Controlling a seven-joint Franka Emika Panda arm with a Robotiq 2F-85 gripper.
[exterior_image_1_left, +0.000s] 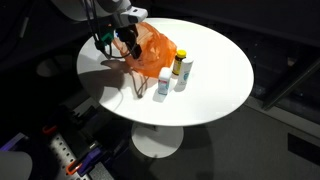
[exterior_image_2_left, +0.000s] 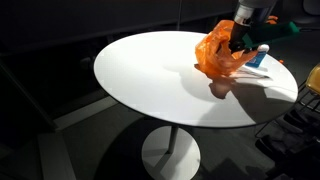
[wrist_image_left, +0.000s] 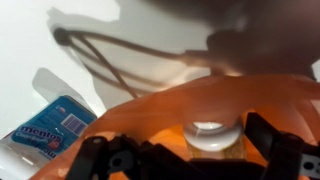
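Note:
An orange, see-through plastic bag stands crumpled on the round white table, its folded edge crossing the wrist view. My gripper is at the bag's near left side, pointing down. In the wrist view the gripper is open, with dark fingers near the bag's edge. Between them in the picture appears a container with a white round lid and yellowish body; whether it touches the fingers I cannot tell. In exterior view 2 the bag partly hides behind the arm.
Right of the bag stand a yellow bottle, a white can and a white-and-blue container. A blue Mentos pack lies left in the wrist view. The table's right side is clear.

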